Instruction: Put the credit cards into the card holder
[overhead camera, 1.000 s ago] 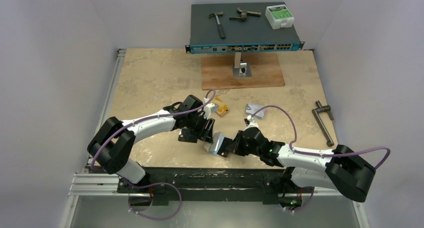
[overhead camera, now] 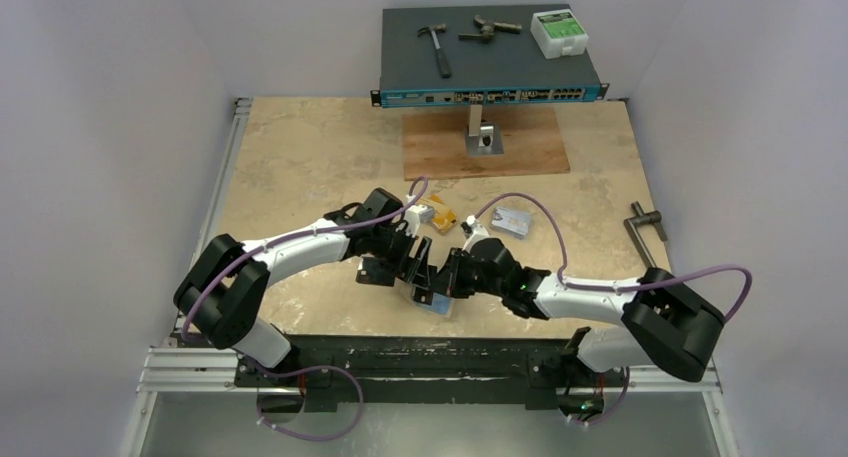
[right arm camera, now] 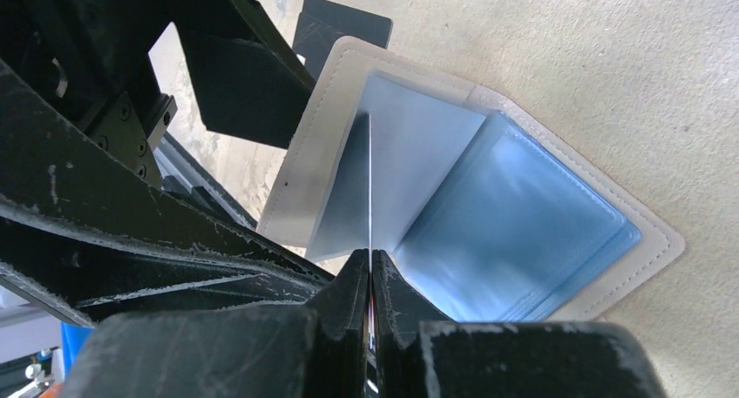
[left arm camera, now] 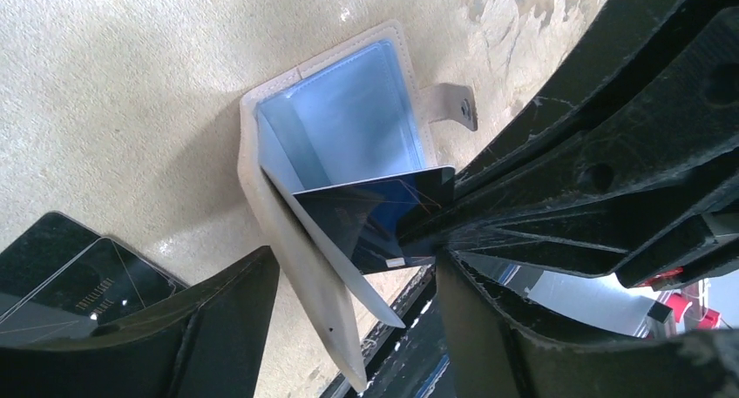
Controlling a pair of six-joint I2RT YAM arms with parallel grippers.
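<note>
The card holder (left arm camera: 357, 111), pale-edged with blue pockets, lies unfolded near the table's front edge, its cover flap (left arm camera: 301, 267) standing up. My left gripper is open, with a finger on either side of the raised flap. In the right wrist view, my right gripper is shut on a black card (right arm camera: 369, 189), seen edge-on as a thin line. From the left wrist side this black card (left arm camera: 375, 215) reaches to the flap's inner sleeve; whether its edge is inside the sleeve cannot be told. More black cards (left arm camera: 87, 285) lie on the table, left of the holder.
A yellow item (overhead camera: 440, 214) and a grey-white packet (overhead camera: 511, 222) lie behind the arms. At the back, a rack unit (overhead camera: 480, 72) on a stand carries hammers and a white box (overhead camera: 559, 33). Bare table spreads to the left, and a dark metal tool lies at the right edge.
My right gripper has moved left with the black card, bringing it up to the flap. The left gripper's fingers have spread apart while its arm stays nearly in place.
</note>
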